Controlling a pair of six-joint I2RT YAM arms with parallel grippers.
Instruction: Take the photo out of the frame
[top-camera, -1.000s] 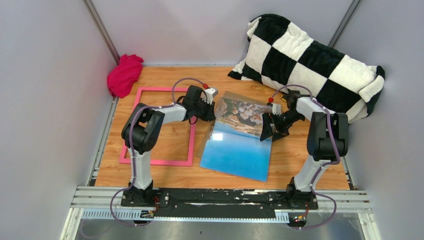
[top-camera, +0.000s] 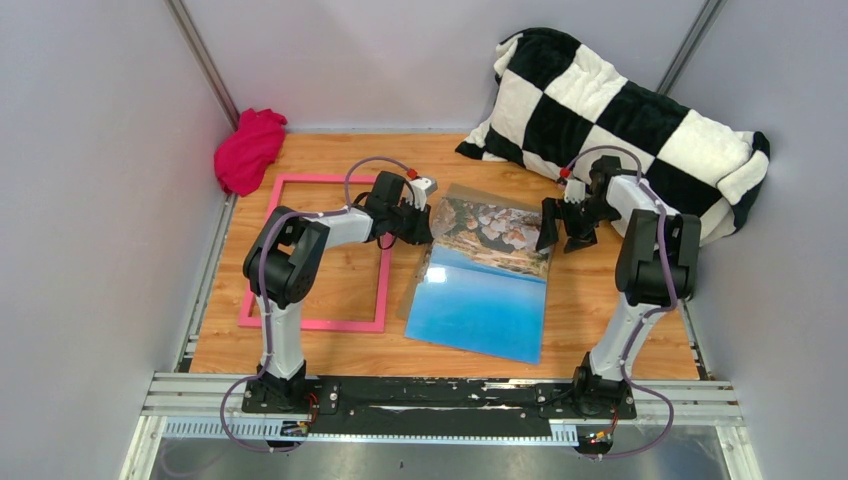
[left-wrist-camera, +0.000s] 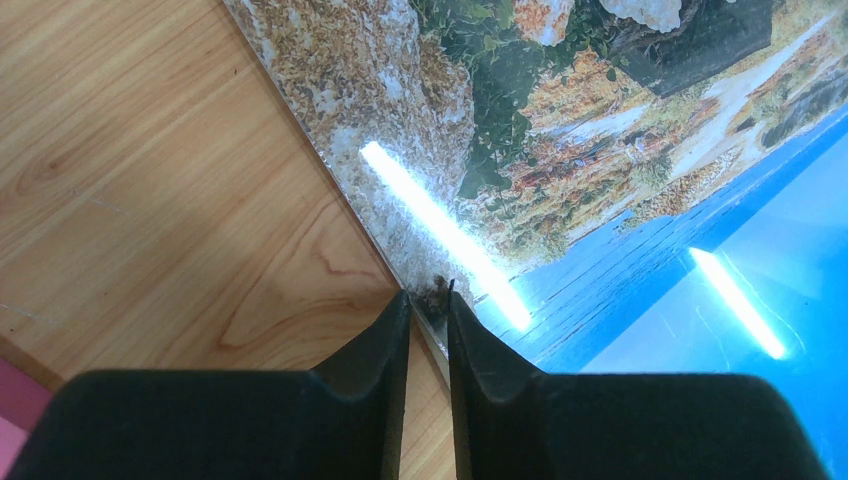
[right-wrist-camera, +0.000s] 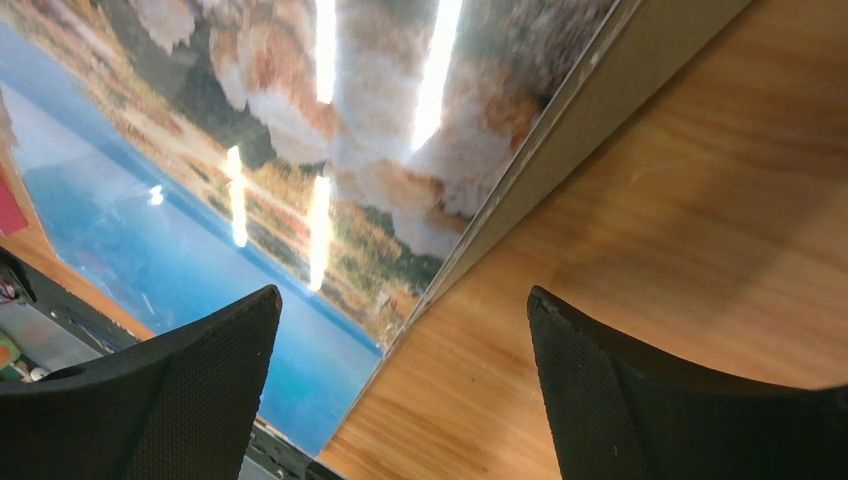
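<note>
The glossy photo (top-camera: 485, 230) with a blue sheet (top-camera: 475, 310) lies over a brown backing board (right-wrist-camera: 590, 130) in the table's middle. My left gripper (top-camera: 425, 232) is shut on the left edge of this stack; its fingertips (left-wrist-camera: 455, 310) meet at that edge in the left wrist view. My right gripper (top-camera: 555, 235) stands open beside the stack's upper right edge, nothing between its fingers; the right wrist view shows the board's edge between and beyond them. The empty pink frame (top-camera: 382, 300) lies flat at the left, partly under my left arm.
A red cloth (top-camera: 250, 150) lies at the back left. A large checkered pillow (top-camera: 610, 120) fills the back right. Bare wooden table (top-camera: 650, 355) shows at the front right.
My right gripper has moved back and to the right, off the sheets' right part. The blue sheet has shifted slightly rightward. The left gripper has stayed put.
</note>
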